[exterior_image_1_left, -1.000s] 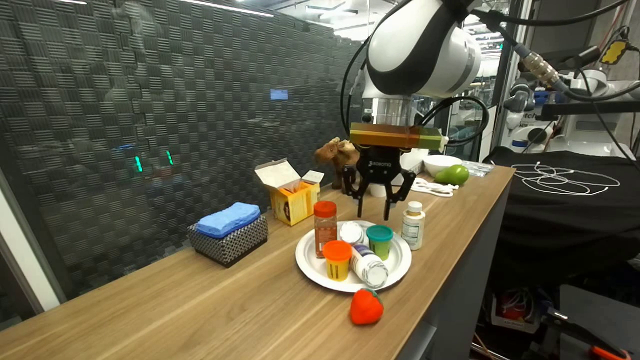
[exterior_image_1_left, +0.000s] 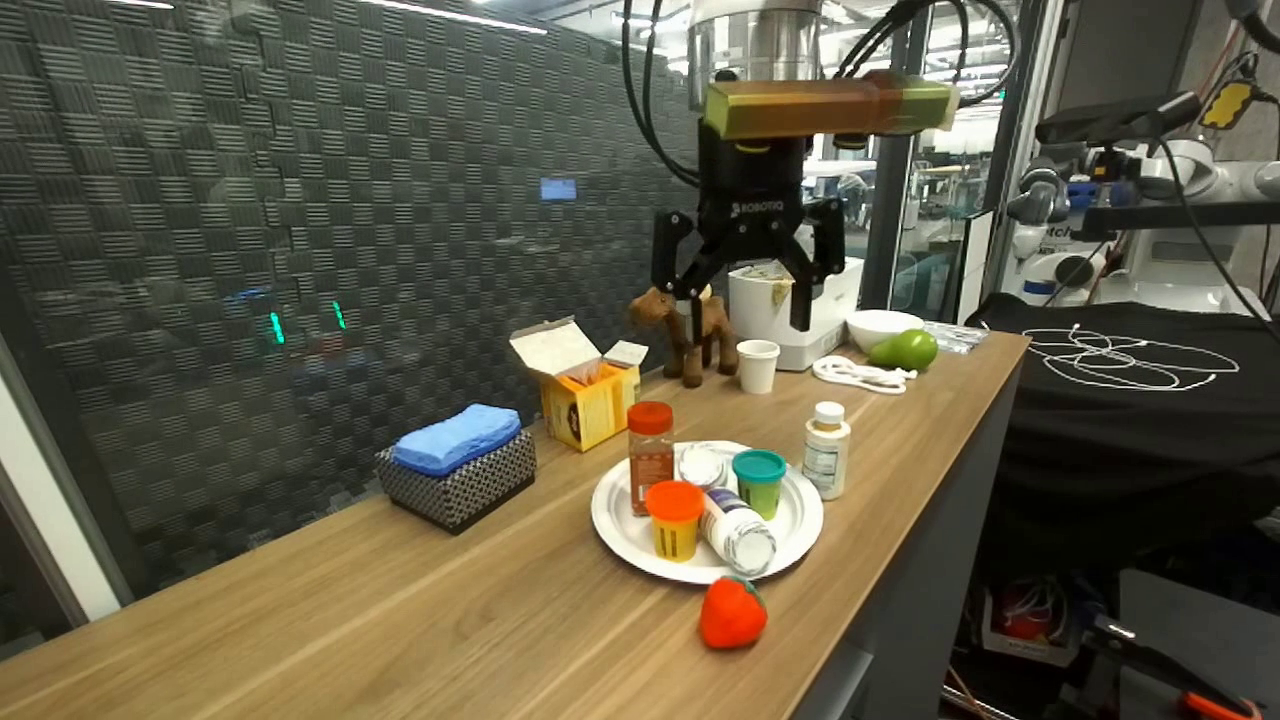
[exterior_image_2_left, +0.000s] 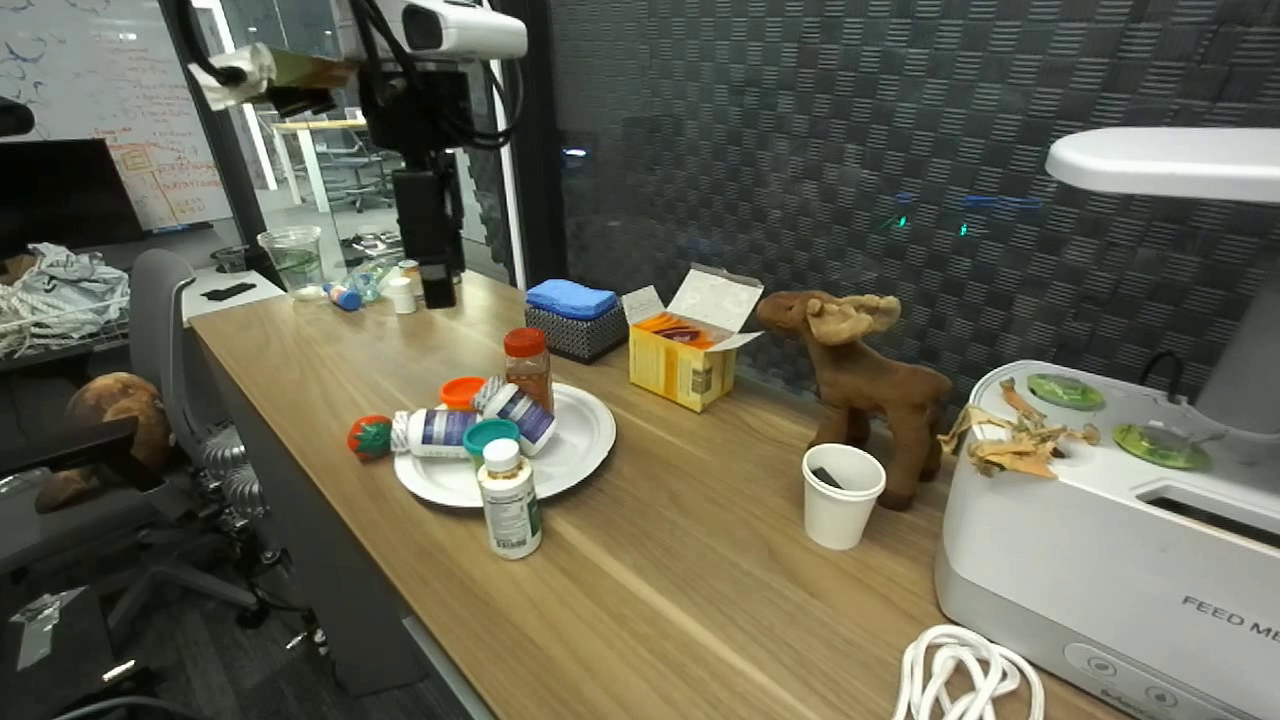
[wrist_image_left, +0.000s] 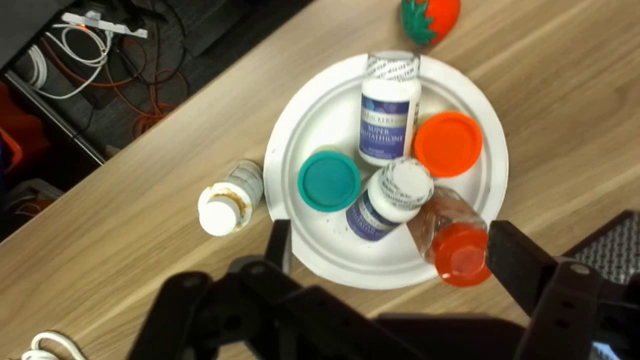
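My gripper (exterior_image_1_left: 741, 314) hangs well above the counter, open and empty, its fingers wide apart. Below it in the wrist view is a white plate (wrist_image_left: 324, 264). On the plate are a purple-labelled bottle lying flat (wrist_image_left: 387, 126), a second such bottle (wrist_image_left: 384, 201), a teal-lidded tub (wrist_image_left: 328, 181), an orange-lidded tub (wrist_image_left: 448, 144) and a red-capped spice jar (wrist_image_left: 462, 252). A white-capped bottle (exterior_image_1_left: 827, 450) stands on the wood just beside the plate. A red toy strawberry (exterior_image_1_left: 732, 613) lies on the counter close to the plate's rim.
Farther along stand a yellow open box (exterior_image_2_left: 681, 366), a dark basket with a blue cloth (exterior_image_2_left: 571, 300), a paper cup (exterior_image_2_left: 840, 494), a toy moose (exterior_image_2_left: 858, 366) and a white appliance (exterior_image_2_left: 1080, 540). Bare counter (exterior_image_1_left: 396, 624) stretches on the near left.
My gripper has risen from low over the far side of the plate to well above it, staying open. The objects on and around the plate have not moved.
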